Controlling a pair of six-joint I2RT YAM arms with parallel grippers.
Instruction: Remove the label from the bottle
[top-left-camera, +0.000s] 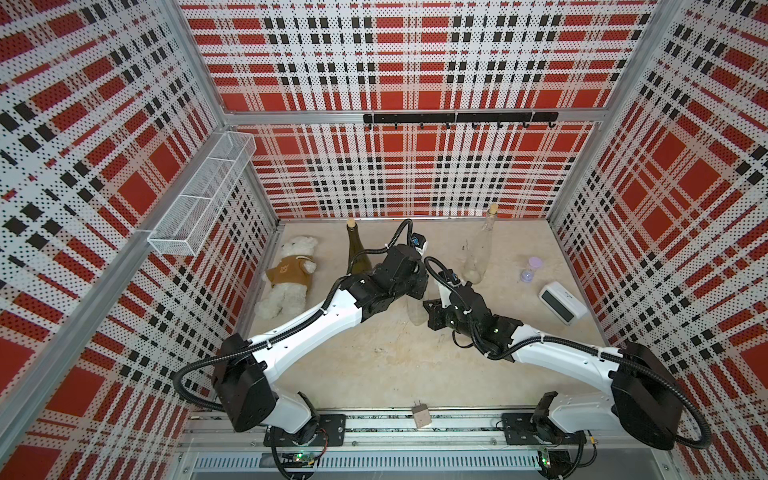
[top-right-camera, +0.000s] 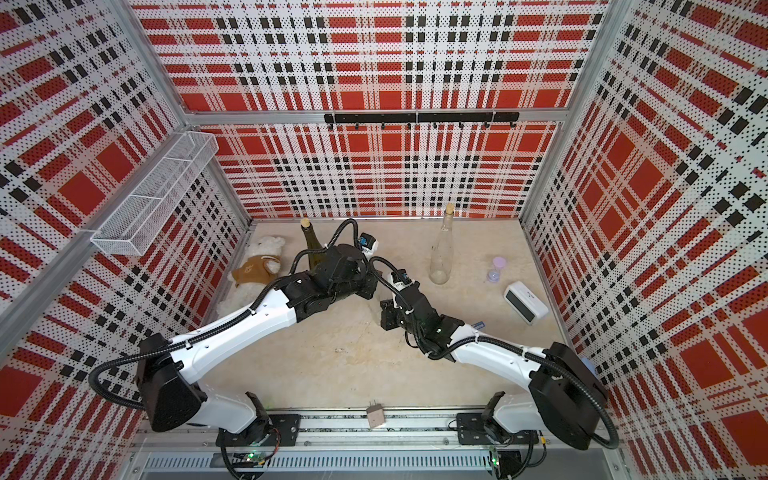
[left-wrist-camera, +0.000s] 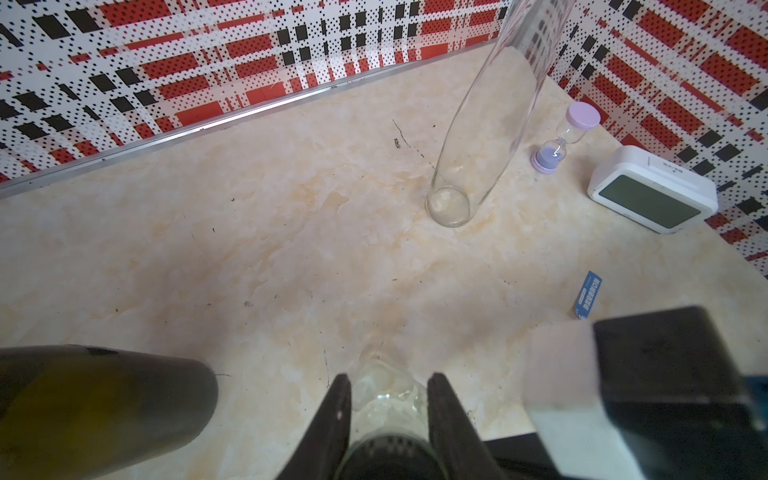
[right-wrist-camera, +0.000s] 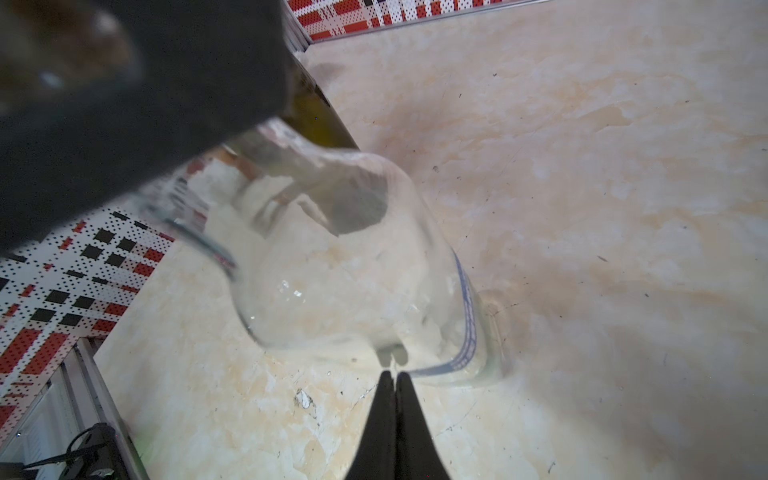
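Note:
A clear bottle (right-wrist-camera: 336, 288) stands on the table at the centre, mostly hidden in the top views. My left gripper is shut on its top, near a dark cap. In the right wrist view the bottle is smooth and clear, with a blue band low on it. My right gripper is shut, its fingertips at the lower side of the bottle by that band, nothing visible between them; whether they touch it I cannot tell.
A dark green bottle (left-wrist-camera: 96, 400) stands left, beside a teddy bear (top-left-camera: 288, 276). A tall glass bottle (top-right-camera: 440, 256), an hourglass (left-wrist-camera: 552, 156), a white clock (left-wrist-camera: 648, 192) and a small blue packet (left-wrist-camera: 587, 294) lie or stand to the right. The front table is fairly clear.

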